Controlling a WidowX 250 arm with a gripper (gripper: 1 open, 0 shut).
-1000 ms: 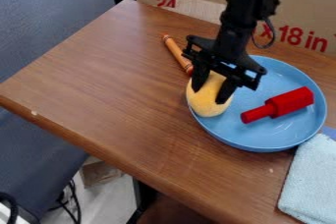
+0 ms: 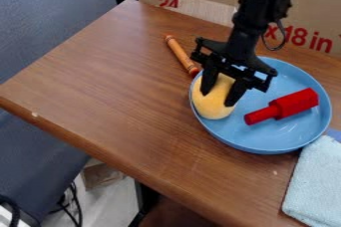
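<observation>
The black gripper (image 2: 221, 84) reaches down over the left part of a blue plate (image 2: 273, 136), its fingers around the top of a pale yellow rounded object (image 2: 209, 104). Whether the fingers press on it cannot be told for sure. A red cylinder with a handle (image 2: 288, 106) lies on the plate's right side. An orange crayon-like stick (image 2: 177, 50) lies on the table behind and left of the plate.
A light blue cloth (image 2: 317, 186) lies at the table's front right. The wooden table (image 2: 100, 87) is clear on the left. A cardboard box (image 2: 306, 7) stands behind, and a grey chair (image 2: 40, 32) is at the left.
The gripper has shifted very slightly over the yellow object; the other things have not visibly moved.
</observation>
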